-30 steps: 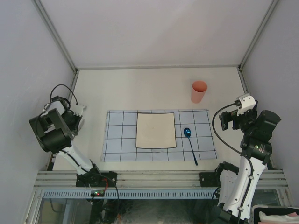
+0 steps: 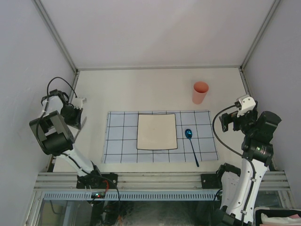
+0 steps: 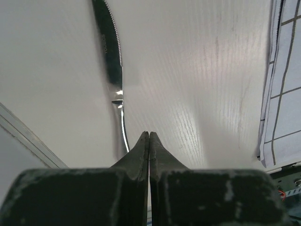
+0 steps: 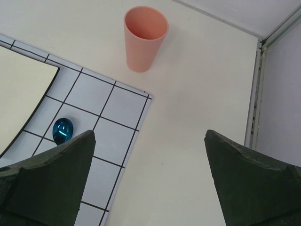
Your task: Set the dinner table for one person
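Note:
A silver table knife (image 3: 113, 63) lies on the bare table at the left side. In the left wrist view its handle runs down toward my left gripper, whose fingertips meet with nothing between them; the knife is outside, to their left. The handle's lower end is hidden behind the fingers. Over on the right, my right gripper is held wide open and empty. A blue spoon (image 2: 189, 134) lies on the checked placemat (image 2: 121, 136), right of a square cream plate (image 2: 157, 132). The pink cup (image 2: 200, 92) stands beyond the mat's right part.
Table frame rails and walls close in the left side near my left arm (image 2: 54, 132). Bare table (image 2: 136, 89) stretches behind the placemat. Between the right mat edge and the right wall (image 4: 282, 103) the table is clear.
The left gripper has shifted slightly. The right arm is practically still.

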